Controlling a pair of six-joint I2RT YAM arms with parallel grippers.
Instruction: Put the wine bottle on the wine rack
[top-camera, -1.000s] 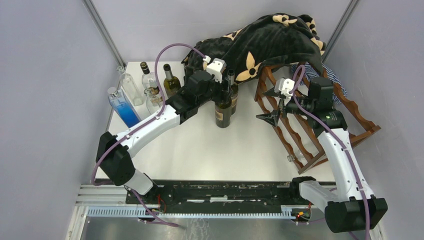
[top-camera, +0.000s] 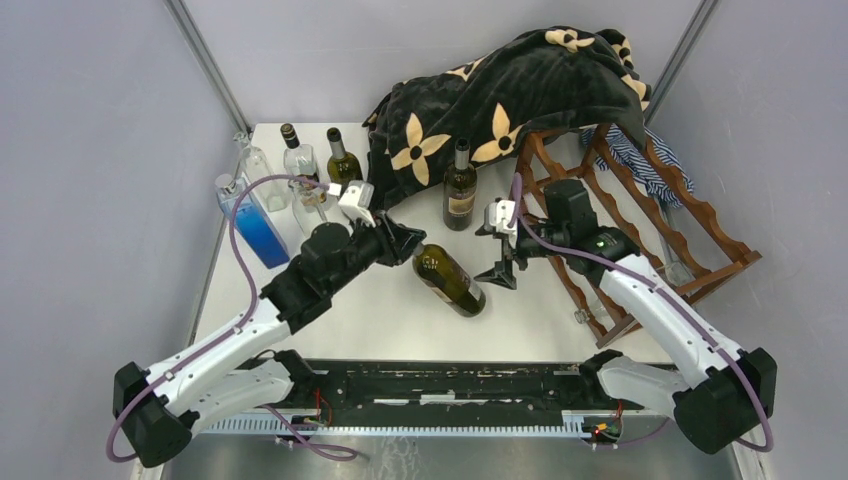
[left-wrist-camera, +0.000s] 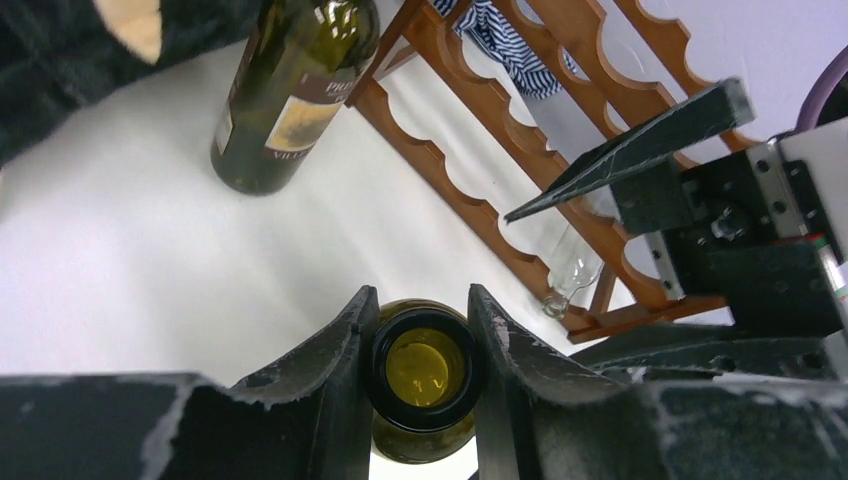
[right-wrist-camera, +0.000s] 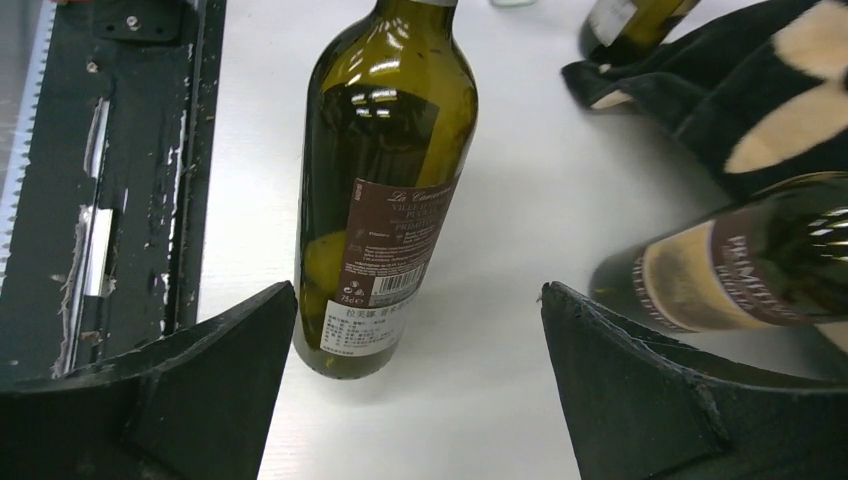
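Note:
A dark green wine bottle (top-camera: 447, 277) hangs tilted over the front middle of the table, its base toward the right arm. My left gripper is shut on the bottle's neck; in its wrist view the mouth faces the camera. To the right, my right gripper (top-camera: 500, 250) stands open and empty, pointing at the bottle's lower part without touching it. In the right wrist view the bottle's labelled back (right-wrist-camera: 390, 240) shows between and beyond the spread fingers. The wooden wine rack (top-camera: 590, 230) stands at the right, partly behind the right arm.
A second wine bottle (top-camera: 460, 190) stands upright before the dark flowered blanket (top-camera: 520, 100). Several bottles, among them a blue one (top-camera: 250, 225), stand at the left. A small clear glass bottle (left-wrist-camera: 573, 268) lies by the rack. The table's front middle is clear.
Shut on the neck, my left gripper has carried the bottle forward, away from the second bottle, and tilted it. My right arm has moved left and forward, away from the rack, its gripper still open.

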